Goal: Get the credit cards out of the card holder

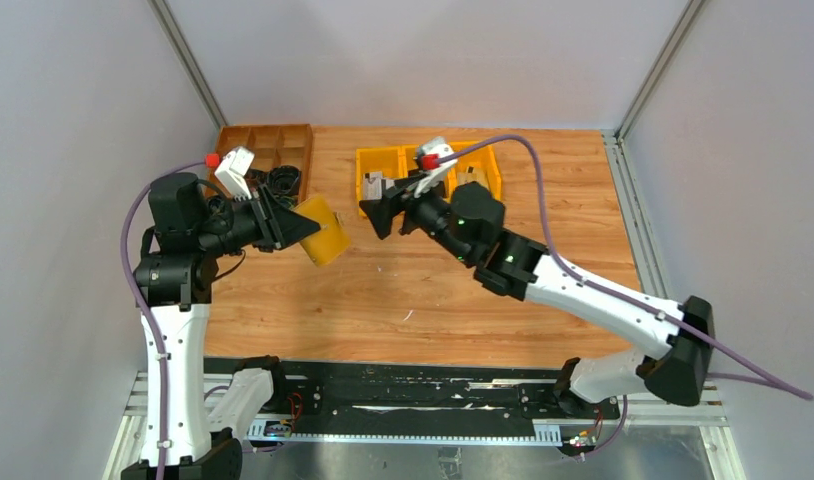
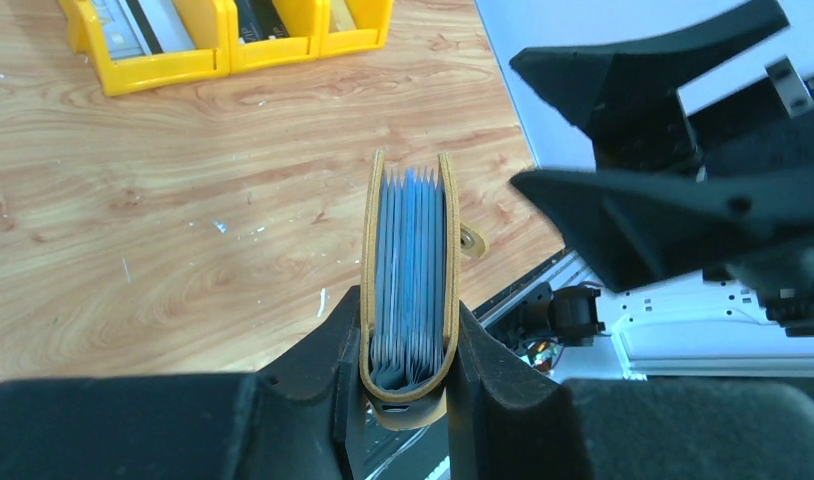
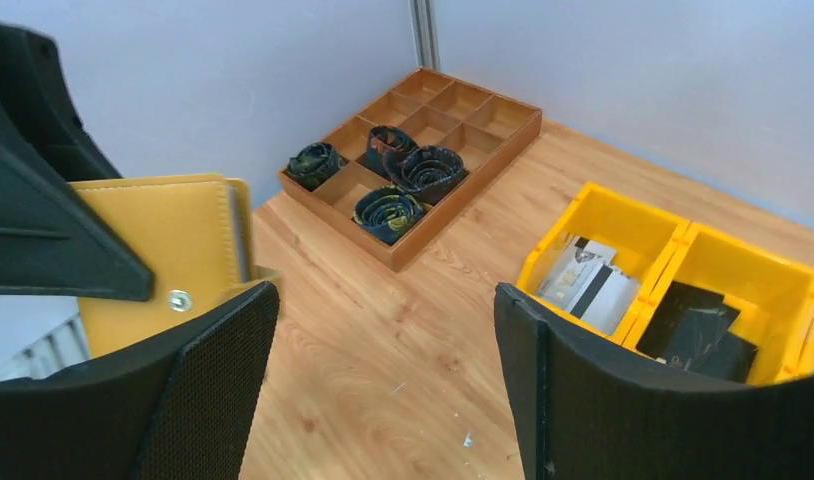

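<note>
A yellow card holder (image 1: 325,240) is clasped by my left gripper (image 1: 303,225) over the left-middle of the table. In the left wrist view the holder (image 2: 408,290) stands between the left fingers, its top showing many bluish card sleeves (image 2: 403,260); whether cards sit in them is hard to tell. In the right wrist view the holder (image 3: 158,250) appears at the left, with a snap button. My right gripper is open with nothing between its fingers, up and to the right of the holder, near the yellow bins.
Yellow bins (image 3: 673,228) with silver, dark and tan items stand at the back middle. A wooden compartment tray (image 3: 508,115) with dark coiled items is at the back left. The table's middle (image 1: 433,300) is clear.
</note>
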